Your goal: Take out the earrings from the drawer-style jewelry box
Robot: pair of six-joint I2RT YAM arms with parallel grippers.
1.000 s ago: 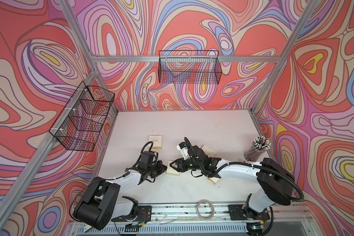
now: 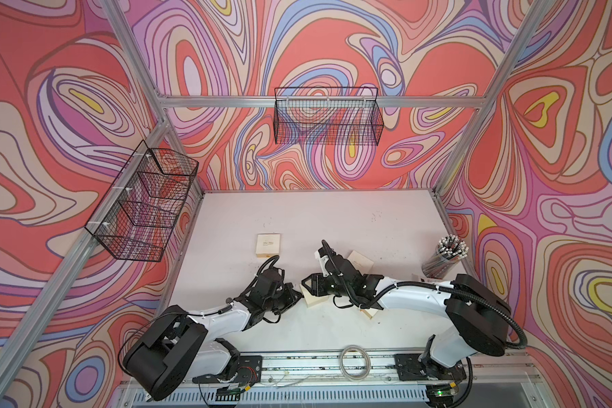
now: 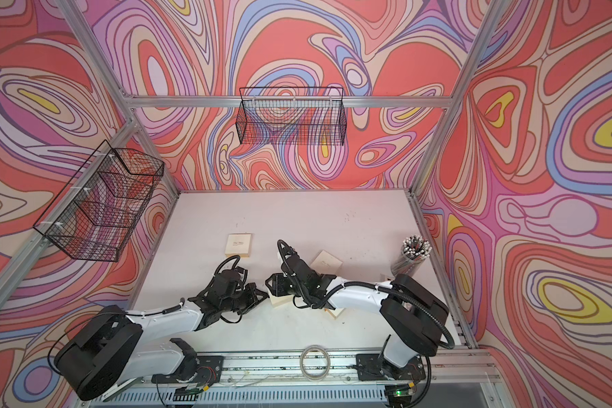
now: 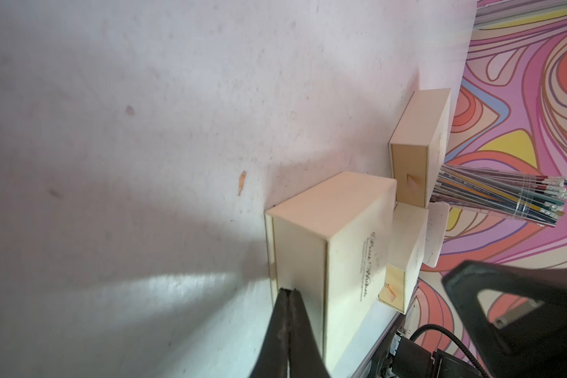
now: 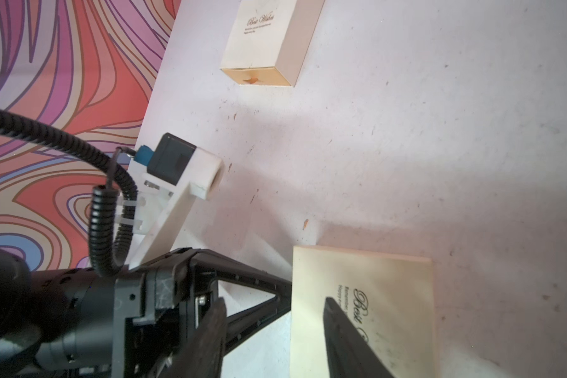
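Observation:
A cream cardboard jewelry box (image 4: pixel 362 252) with printed lettering lies on the table between my two grippers. My left gripper is shut, its fingertips against the box's side face near the lower edge; nothing shows between them. In the right wrist view the same box (image 5: pixel 390 277) is seen from above, the left gripper touching its left side. My right gripper stands part open above the box, its fingers (image 5: pixel 343 334) apart with no object between them. No earrings can be seen; the box's inside is hidden.
Another closed box (image 2: pixel 268 244) sits at the left of the table. Two more boxes (image 4: pixel 420 141) lie to the right, partly under the right arm. A clear holder with pencils (image 2: pixel 446 253) stands at the right edge. The table's far back is clear.
The box between the grippers has shifted to the right and turned a little. My left gripper has moved right and toward the front edge; the right gripper has moved slightly right.

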